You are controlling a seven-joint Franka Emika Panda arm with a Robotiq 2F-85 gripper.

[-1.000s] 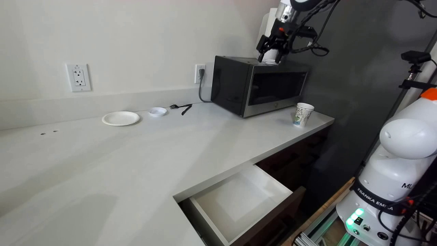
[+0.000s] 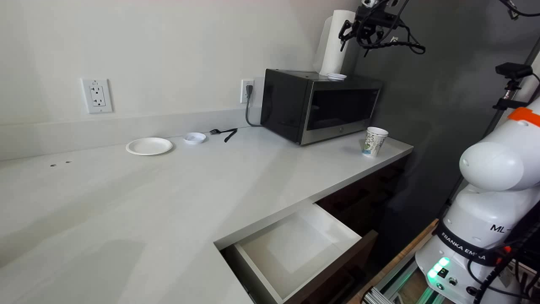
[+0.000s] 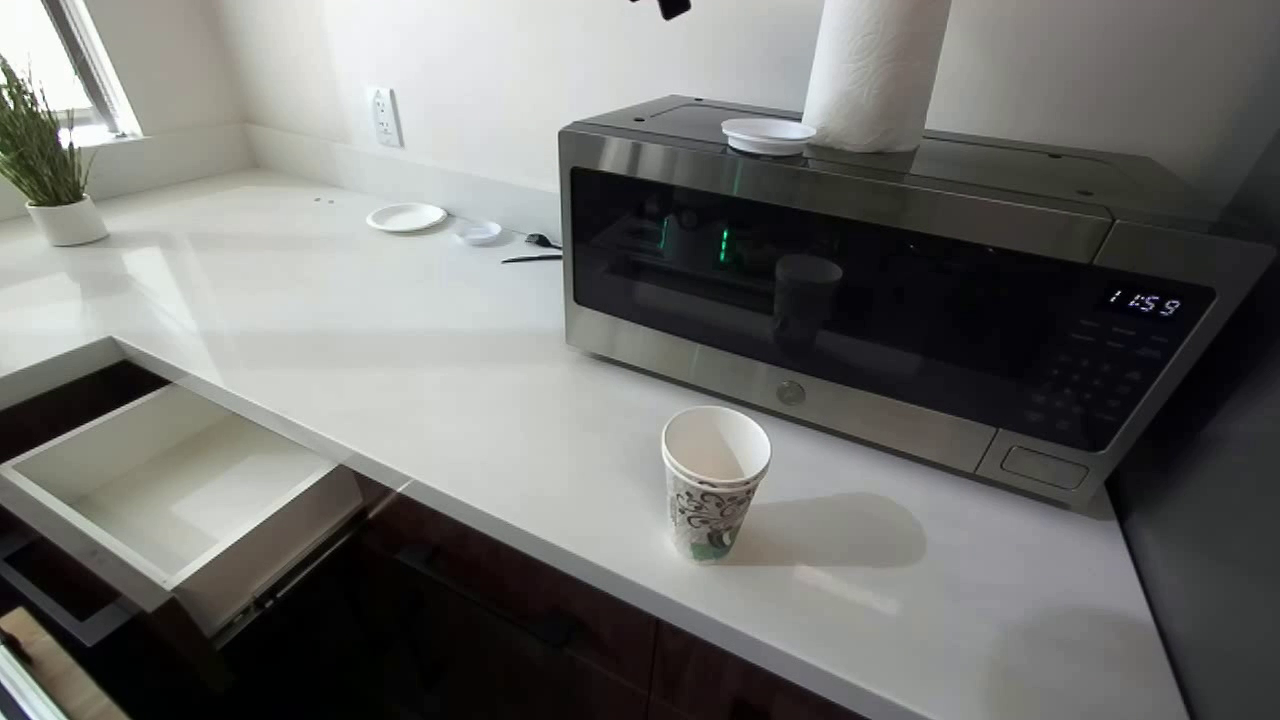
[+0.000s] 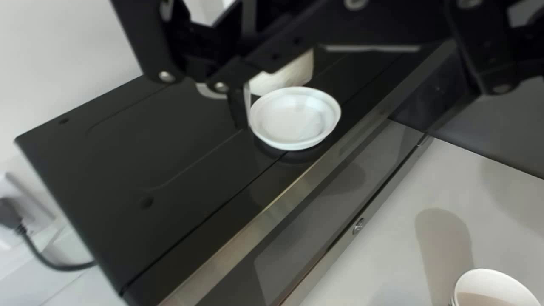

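My gripper [image 2: 354, 48] hangs open in the air above the microwave, near the paper towel roll [image 2: 338, 43]. Nothing is held between its fingers. Below it, a small shallow white dish [image 4: 294, 120] rests on the front part of the microwave's dark top [image 4: 168, 153]. In the wrist view one finger [image 4: 238, 108] overlaps the dish's left edge, but exterior view 1 shows the gripper clear above it. Only a dark tip of the arm shows at the top of exterior view 2.
Two nested paper cups [image 3: 710, 510] stand before the microwave. Along the wall lie a white plate [image 2: 149, 146], another small dish [image 2: 194, 137] and black cutlery [image 2: 230, 134]. An empty drawer [image 2: 296, 248] is pulled out. Much of the counter is bare.
Up and to the right, my gripper has moved away from the small dish on the microwave. That dish, previously partly covered by the fingers, now shows clearly in exterior view 1.
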